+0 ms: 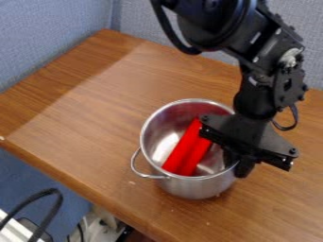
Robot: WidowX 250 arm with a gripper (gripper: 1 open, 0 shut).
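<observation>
A steel pot point(191, 189) with a side handle stands on the wooden table near its front edge. Inside it lie red cylindrical objects point(186, 149). My gripper point(235, 164) is at the pot's right rim, reaching down over it. Its fingers are dark and partly hidden by its own body; it looks shut, and I cannot see anything between the fingers.
The wooden table point(101, 95) is clear to the left and behind the pot. Blue-grey padded walls border it at the back. A black cable point(38, 203) hangs beyond the front-left edge.
</observation>
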